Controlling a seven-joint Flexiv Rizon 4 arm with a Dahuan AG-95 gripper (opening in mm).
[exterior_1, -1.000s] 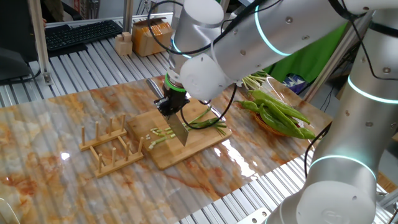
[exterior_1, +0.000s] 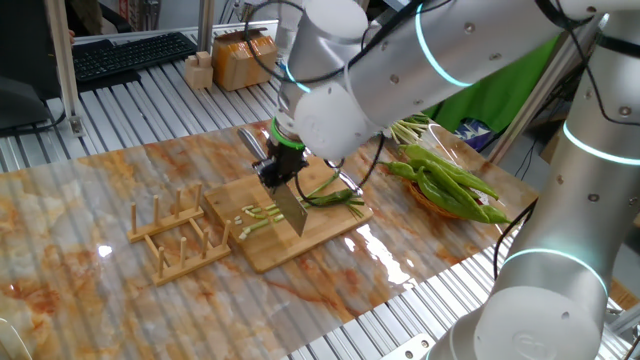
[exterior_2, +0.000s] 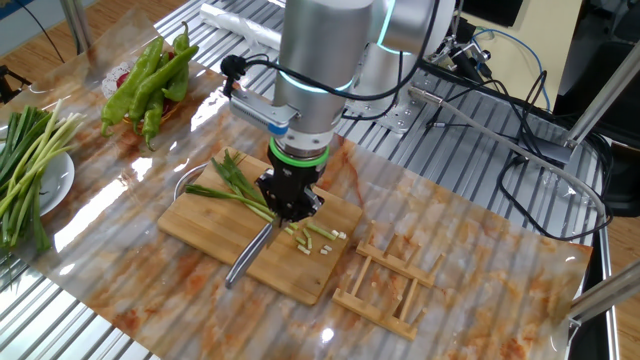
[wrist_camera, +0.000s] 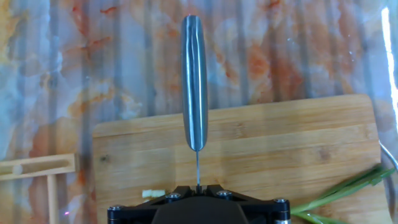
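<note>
A cleaver-like knife with a silver handle (wrist_camera: 194, 84) and a broad blade (exterior_1: 290, 209) is held by my gripper, which is shut on it near where blade meets handle. The blade stands on edge over the wooden cutting board (exterior_2: 210, 232), among the green onions (exterior_2: 240, 185). Several short cut pieces (exterior_2: 328, 235) lie at one end of the board, and longer green stalks lie at the other. Whether the blade's lower edge touches the board I cannot tell.
Beside the board stands a wooden peg rack (exterior_1: 182, 246). A basket of green peppers (exterior_1: 440, 185) and a white plate (exterior_2: 58, 182) bearing more green onions are past the board's other end. Marbled table surface is bare around the rack.
Over the last second my gripper and the knife have shifted slightly to the right in exterior view 1, along the onions. The board and rack have stayed put.
</note>
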